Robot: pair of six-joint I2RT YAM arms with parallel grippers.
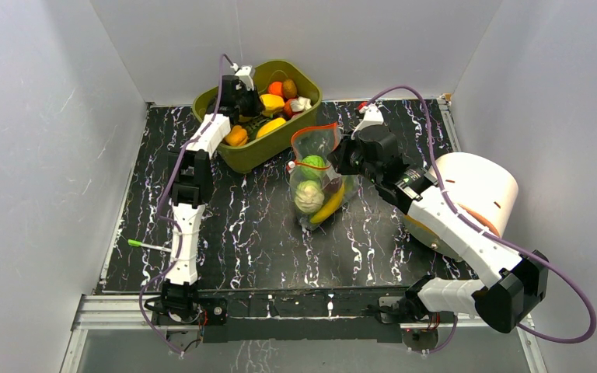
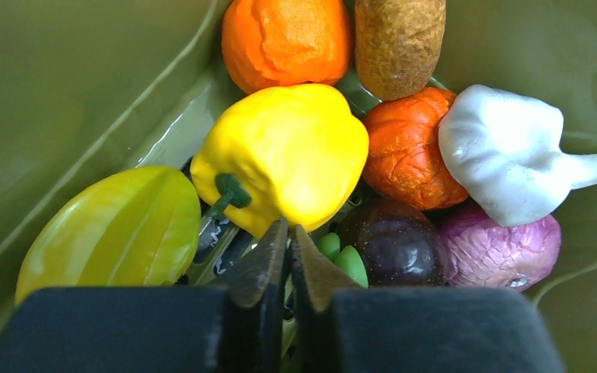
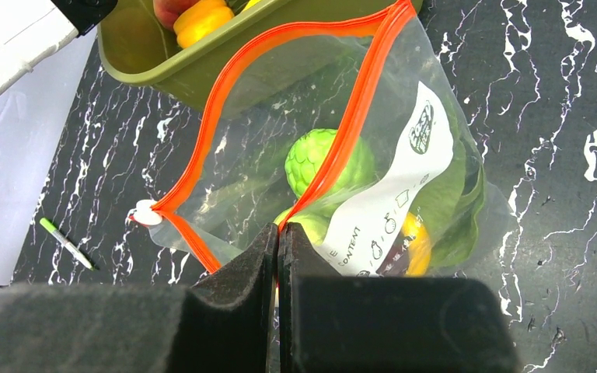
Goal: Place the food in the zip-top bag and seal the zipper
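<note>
An olive bin (image 1: 249, 159) holds the loose food. My left gripper is shut over it, just by a yellow pepper (image 2: 280, 155), nothing visible between its fingertips; a starfruit (image 2: 109, 233), garlic (image 2: 501, 151), orange (image 2: 284, 39) and red onion (image 2: 497, 249) lie around. My right gripper is shut on the red zipper edge of the clear bag (image 3: 474, 210). The bag's mouth is open; inside are a green round fruit (image 3: 319, 159), a cauliflower (image 1: 309, 198) and a long yellow item (image 1: 328, 206), partly hidden by the label.
A white cylindrical appliance (image 1: 470, 183) stands at the right, beside the right arm. A marker (image 1: 148, 245) lies at the left. The front middle of the black marble table (image 1: 241, 249) is clear.
</note>
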